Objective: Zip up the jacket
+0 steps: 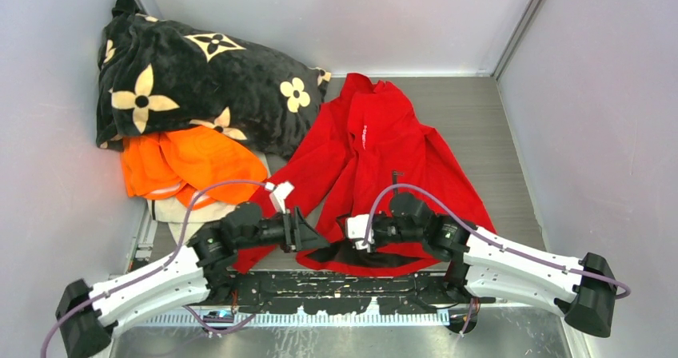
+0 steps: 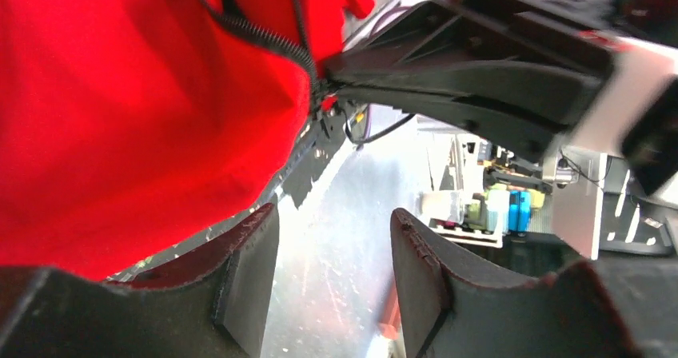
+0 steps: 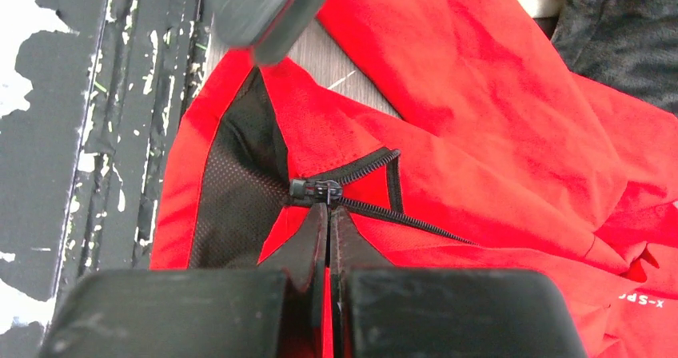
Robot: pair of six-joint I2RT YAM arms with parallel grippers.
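Observation:
The red jacket (image 1: pixel 424 166) lies spread on the floor, its hem along the front edge. My right gripper is shut on the zipper at the bottom of the front, where the slider (image 3: pixel 308 188) shows just beyond the fingertips, with two toothed tapes (image 3: pixel 416 222) spreading from it. My left gripper stands open with nothing between its fingers, left of my right gripper in the top view. In the left wrist view it is beside the hem, with my right gripper's fingers at the zipper above it.
A dark patterned pillow (image 1: pixel 184 78) lies at the back left, with orange cloth (image 1: pixel 192 158) and cream cloth beneath it. Bare floor (image 1: pixel 472 110) shows at the back right. Walls enclose both sides and the back; a black worn edge runs along the front.

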